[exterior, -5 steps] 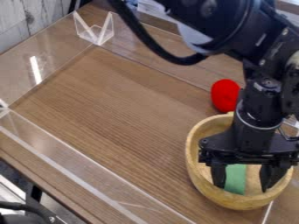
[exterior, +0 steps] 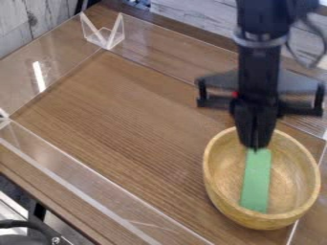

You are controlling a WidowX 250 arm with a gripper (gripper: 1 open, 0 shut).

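Observation:
My gripper (exterior: 253, 136) hangs above a wooden bowl (exterior: 221, 191) at the lower right, its dark body raised and blurred. A green block (exterior: 255, 185) lies inside the bowl, with nothing visibly held above it. The fingers are shut.
The wooden table (exterior: 109, 124) is clear across its middle and left. A small clear wire-like object (exterior: 102, 29) stands at the back left. Walls or edges border the table at the left and back.
My gripper has risen out of the bowl, leaving the green block visible inside. The red object seen behind the bowl earlier is now hidden behind the arm.

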